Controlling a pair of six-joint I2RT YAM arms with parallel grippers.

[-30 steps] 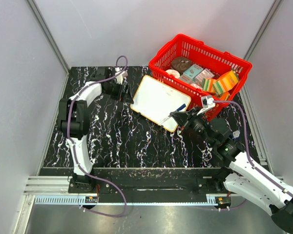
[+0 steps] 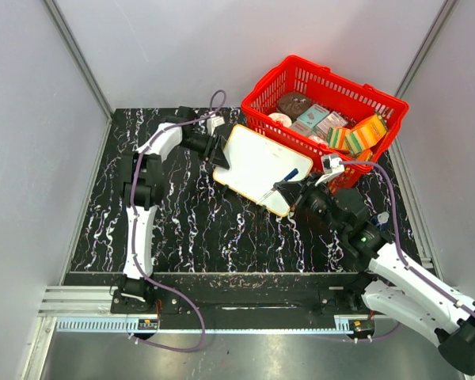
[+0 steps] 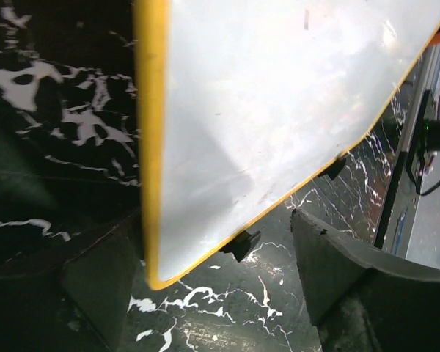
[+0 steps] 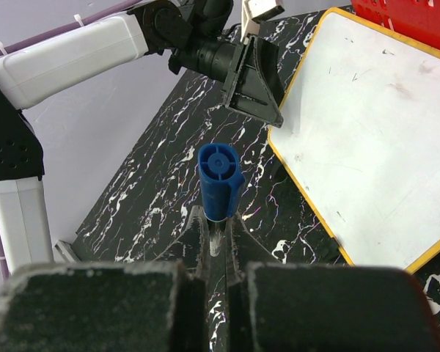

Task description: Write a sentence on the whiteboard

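The white, yellow-edged whiteboard (image 2: 257,162) lies tilted on the dark marbled table. At its left end is my left gripper (image 2: 221,158). In the left wrist view the board's corner (image 3: 191,227) reaches between that gripper's spread fingers (image 3: 352,282); whether they touch it cannot be seen. My right gripper (image 2: 280,188) is shut on a marker (image 2: 290,175) and held over the board's lower right part. The marker's blue end (image 4: 220,180) points up toward the right wrist camera, and its tip is hidden there. No clear writing shows on the board.
Directly behind the board stands a red basket (image 2: 273,83) with boxes and packets in it. Small black clips (image 3: 240,245) stick out from the board's near edge. Bare table (image 2: 198,229) lies in front of the board and to its left.
My left gripper has moved to the right against the board's left end, its arm swinging along. The whiteboard has shifted slightly to the right. The right arm has barely moved.
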